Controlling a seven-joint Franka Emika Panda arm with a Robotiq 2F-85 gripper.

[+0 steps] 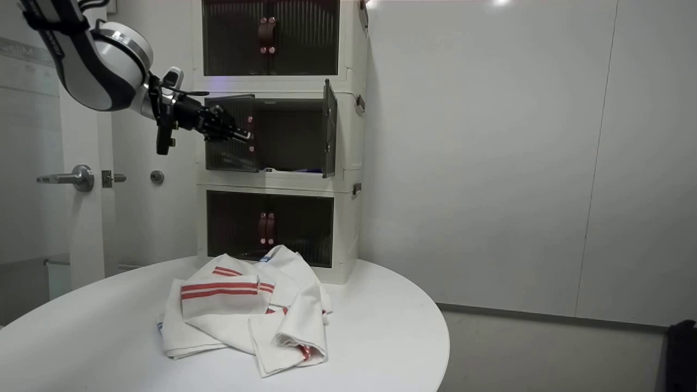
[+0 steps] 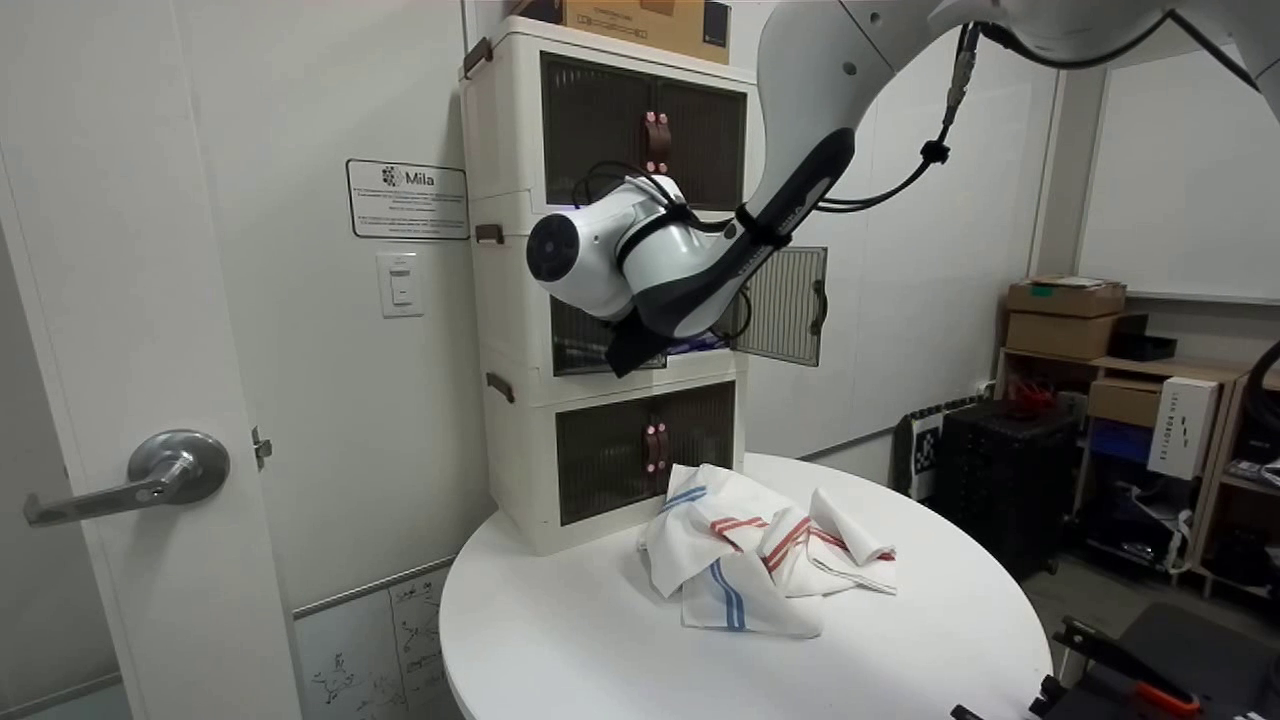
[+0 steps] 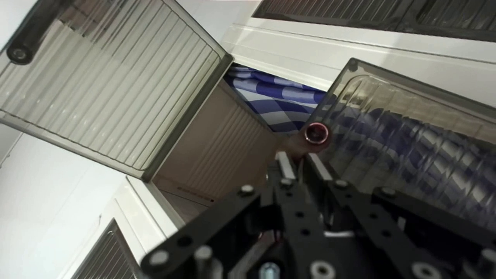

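Observation:
My gripper is shut on the door handle, a dark red strap with a round rivet (image 3: 317, 133), on the left door of the cabinet's middle compartment. That ribbed, see-through left door (image 1: 225, 153) stands partly open, angled out from the frame. The right door (image 1: 330, 130) of the same compartment is swung wide open. Inside lies blue-and-white checked cloth (image 3: 279, 100), seen through the gap and through the left door in the wrist view. In exterior view 2 the arm hides the gripper.
Crumpled white towels (image 1: 228, 313) with red and blue stripes lie on the round white table (image 1: 385, 333) before the cabinet. The top doors (image 1: 271, 39) and bottom doors (image 1: 268, 225) are shut. Table space to the right is clear.

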